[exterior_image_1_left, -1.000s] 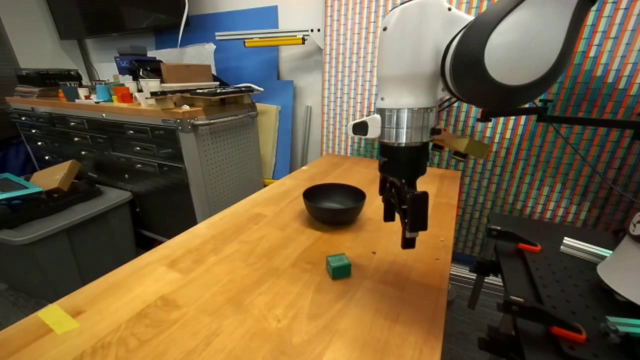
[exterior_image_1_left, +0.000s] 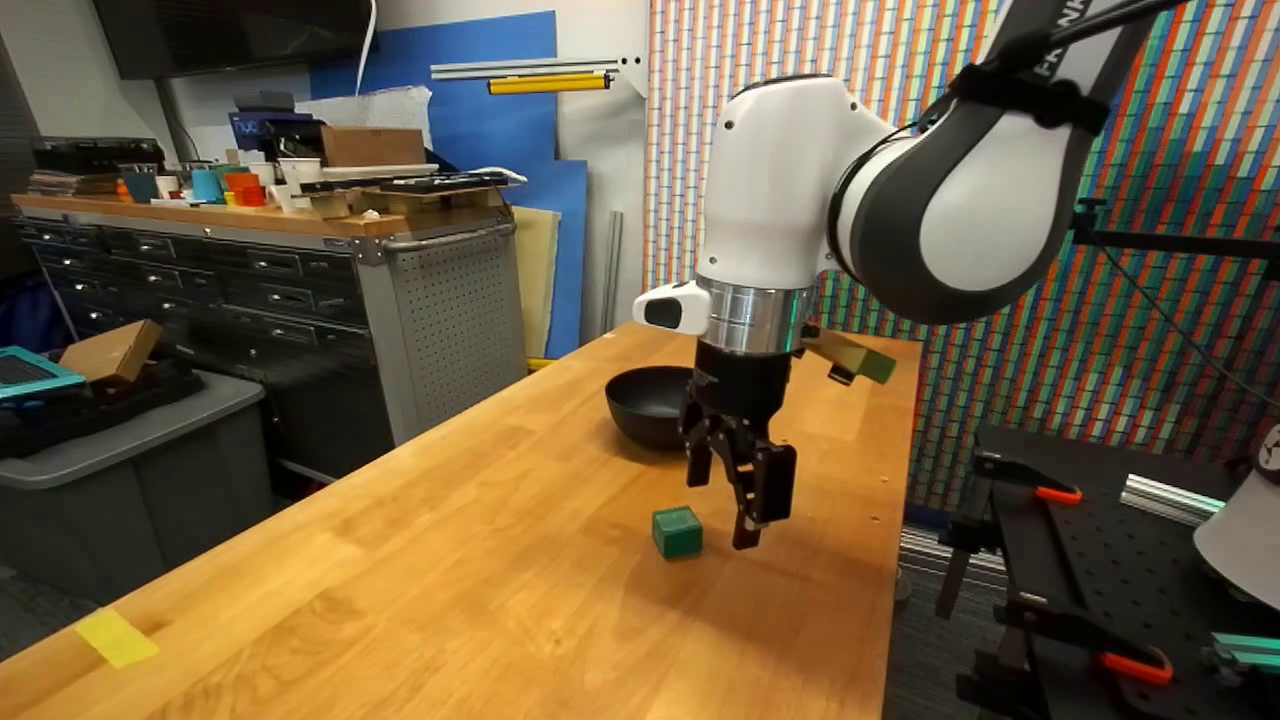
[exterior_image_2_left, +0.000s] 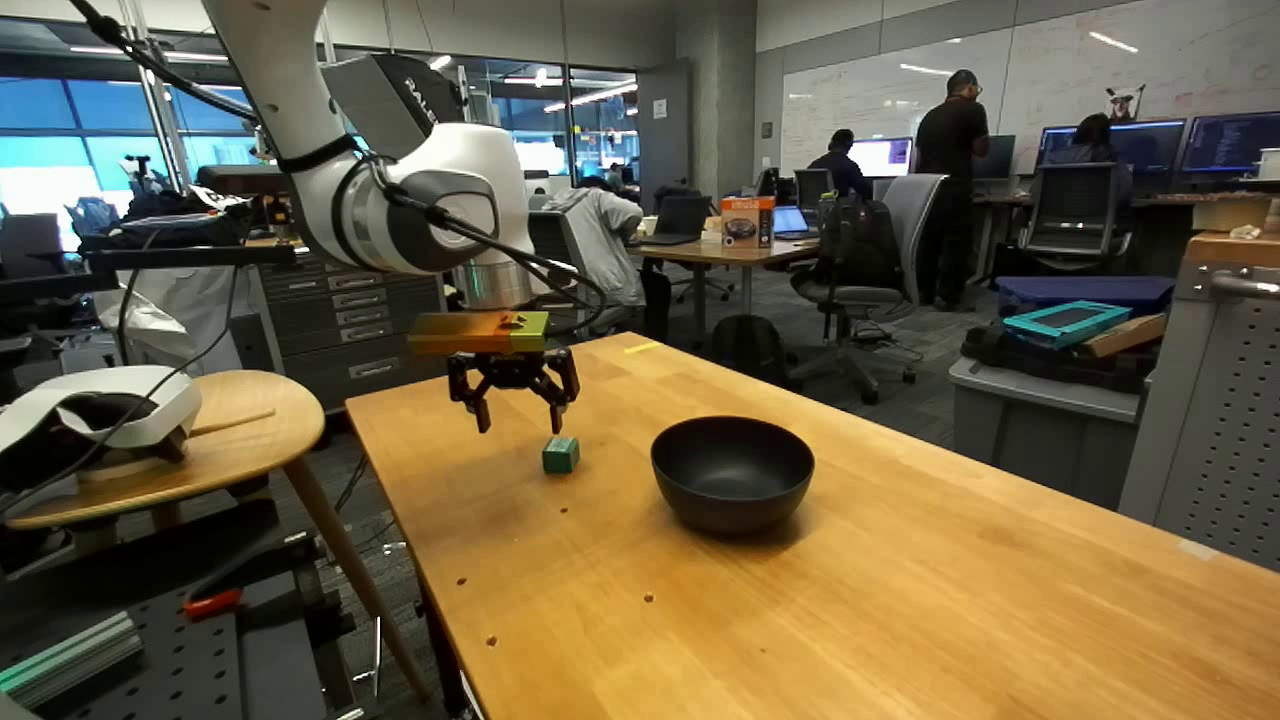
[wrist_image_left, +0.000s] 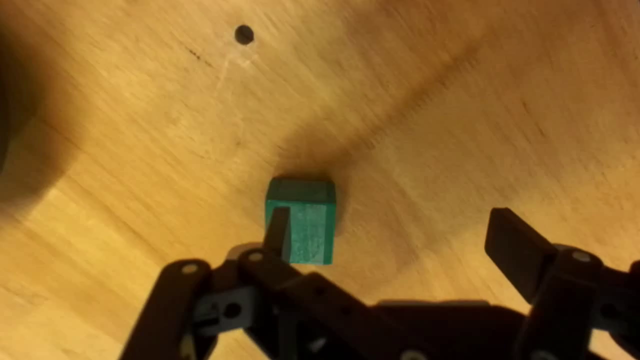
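Note:
A small green block (exterior_image_1_left: 678, 533) rests on the wooden table, in front of the black bowl (exterior_image_1_left: 642, 414) as exterior view 1 looks at it. Above the table hangs my gripper (exterior_image_1_left: 722, 504), open and empty, its fingers wide apart. From the other side, the block (exterior_image_2_left: 560, 455) lies just below and to the right of the gripper (exterior_image_2_left: 521, 425). In the wrist view the block (wrist_image_left: 312, 231) appears by the left finger (wrist_image_left: 277, 231), which covers its left edge; the right finger (wrist_image_left: 519, 252) is well away from it.
The bowl (exterior_image_2_left: 732, 474) looks empty and stands a short way from the block. Bare tabletop (exterior_image_2_left: 936, 576) stretches around both. A strip of yellow tape (exterior_image_1_left: 116, 637) marks the table's left edge in exterior view 1.
In exterior view 1 my gripper has come down and to the left, closer to the block, and now partly covers the bowl. Block and bowl have stayed put.

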